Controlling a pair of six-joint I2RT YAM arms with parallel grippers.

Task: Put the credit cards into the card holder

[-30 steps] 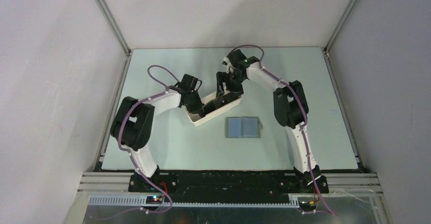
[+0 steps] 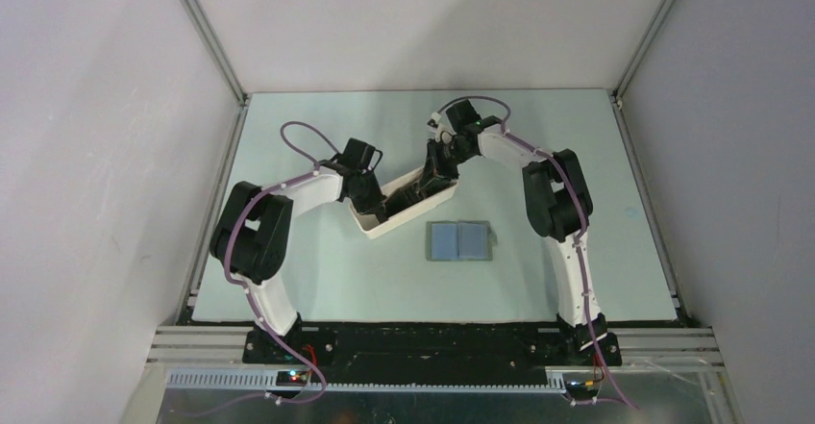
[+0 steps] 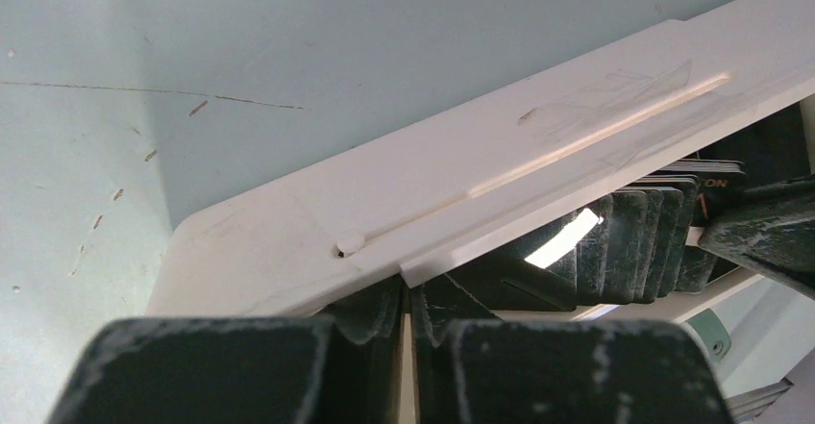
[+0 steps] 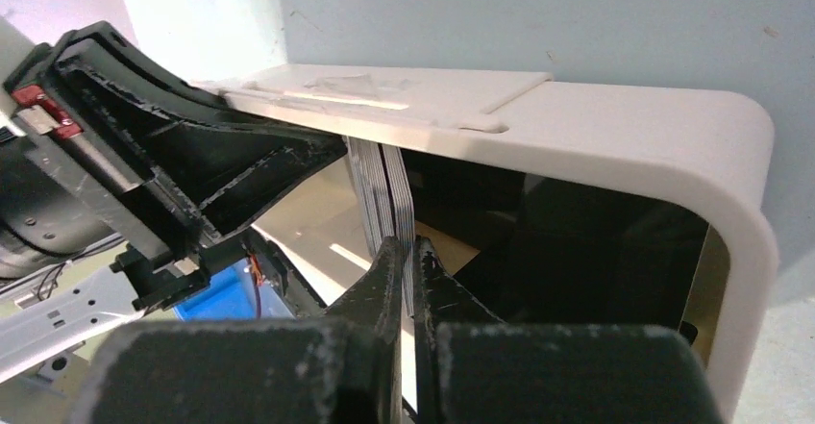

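A row of black cards stands on edge inside a long white box; their thin pale edges (image 4: 387, 203) show in the right wrist view. At the box's left end my left gripper is lowered, its fingers almost together with a thin slit between them; the tips are too dark to read. My right gripper is shut with its tips right at the card stack. Whether a card sits between those tips is hidden. A flat grey piece with two blue panels, like an opened card holder (image 2: 459, 241), lies in front of the box.
Both arms reach into the same box, and the left gripper's black finger (image 4: 269, 169) is close to the stack. The box walls rise around the cards. Much of the pale table (image 2: 384, 285) is clear.
My right gripper's fingers, apart over the box a second ago, have closed, and the hand has shifted a little to the right. The left arm, box and grey piece look still.
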